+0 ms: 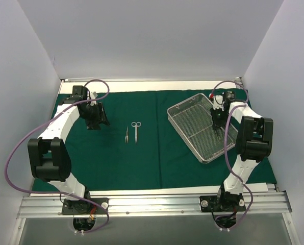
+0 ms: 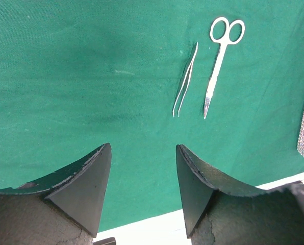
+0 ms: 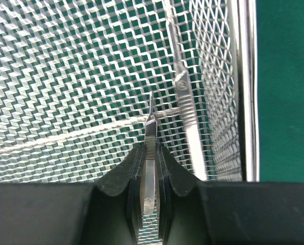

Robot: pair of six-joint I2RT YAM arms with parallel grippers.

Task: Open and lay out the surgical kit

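In the right part of the top view, a mesh instrument tray (image 1: 191, 133) lies slanted on the green cloth. My right gripper (image 1: 217, 122) reaches down into it. In the right wrist view, the right gripper's narrowly spaced fingers (image 3: 165, 173) flank a slim metal scalpel (image 3: 150, 138); whether they press on it cannot be told. A second slim metal handle (image 3: 188, 115) lies beside the tray wall. Tweezers (image 2: 186, 79) and scissors (image 2: 219, 64) rest side by side on the cloth. My left gripper hangs over the cloth, open and empty.
The green cloth (image 1: 106, 168) is bare around the scissors and tweezers and in front of them. The tray's raised rim (image 3: 248, 92) stands close to the right gripper. White table edges (image 1: 142, 86) show beyond the cloth.
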